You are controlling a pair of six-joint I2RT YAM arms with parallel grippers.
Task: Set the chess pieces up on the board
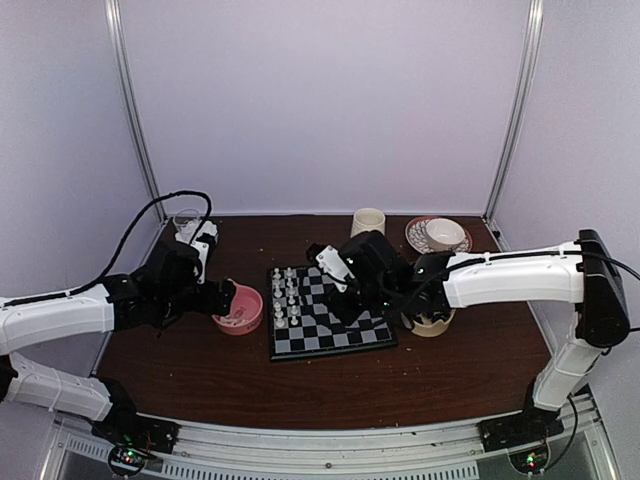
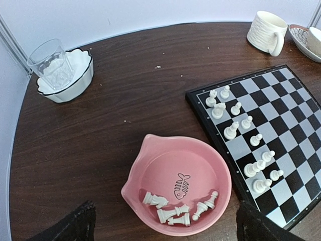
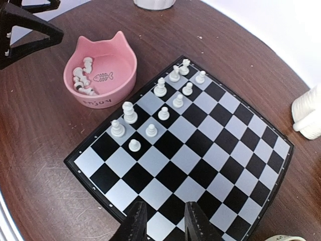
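Note:
The chessboard [image 3: 200, 165] carries white pieces along its left side, pawns [image 2: 255, 140] in one row and taller pieces [image 2: 230, 131] in another. The pink bowl [image 2: 175, 155] beside it holds several lying white pieces [image 2: 173, 213]. My left gripper hangs over the bowl, open and empty, fingers at the lower corners of its wrist view. My right gripper is above the board, fingers partly apart, with nothing seen between the fingers. The beige bowl [image 1: 436, 327] at the right is mostly hidden by my right arm.
A white mug [image 2: 264, 31] stands behind the board, a plate with a bowl [image 1: 444, 234] at the back right. A white dish with a glass [image 2: 65, 75] sits at the back left. The front of the table [image 1: 330, 390] is clear.

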